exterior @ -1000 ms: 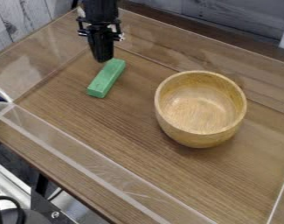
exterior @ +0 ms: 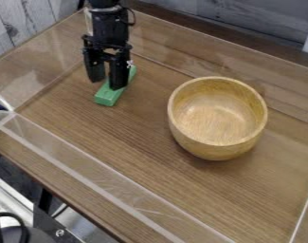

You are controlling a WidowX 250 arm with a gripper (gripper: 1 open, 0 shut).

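Observation:
My black gripper (exterior: 107, 71) hangs at the upper middle-left, its open fingers lowered around the upper part of a green block (exterior: 109, 93) that lies flat on the wooden table. The fingertips partly hide the block; whether they touch it I cannot tell.
A large tan bowl (exterior: 217, 142) stands to the right of the block, a short gap away. The wooden table (exterior: 131, 190) is clear in the front and on the left. Dark cables lie beyond the table's left edge at bottom left, and pale boards border the back.
My gripper has come down and toward the front, from above and behind the green block to over it. The block and bowl have not visibly moved.

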